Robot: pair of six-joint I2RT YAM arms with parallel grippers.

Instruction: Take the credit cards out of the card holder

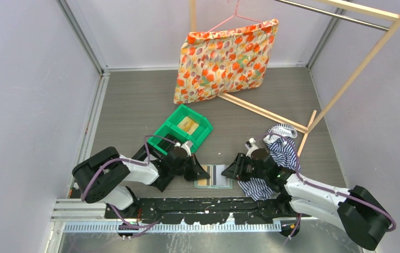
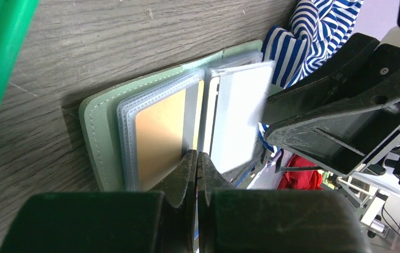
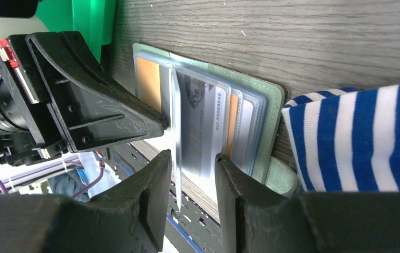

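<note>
The card holder [image 1: 204, 184] lies spread open on the table between both grippers, its green cover around clear sleeves. In the left wrist view, a gold card [image 2: 158, 134] sits in a left-hand sleeve. My left gripper is shut at the holder's middle, nothing between its fingers; the gold card is outside them. A white leaf [image 2: 242, 105] stands raised right of the fold. In the right wrist view it is a thin upright edge, with a grey numbered card [image 3: 200, 126] uncovered beside it. My right gripper stands open over the right-hand sleeves.
A green box [image 1: 203, 134] stands behind the left arm, beside a black tray [image 1: 163, 182]. Striped cloth [image 1: 282, 153] lies close to the holder's right side. A wooden rack [image 1: 266, 112] with a flowered cloth [image 1: 226, 63] is at the back. Table between box and rack is clear.
</note>
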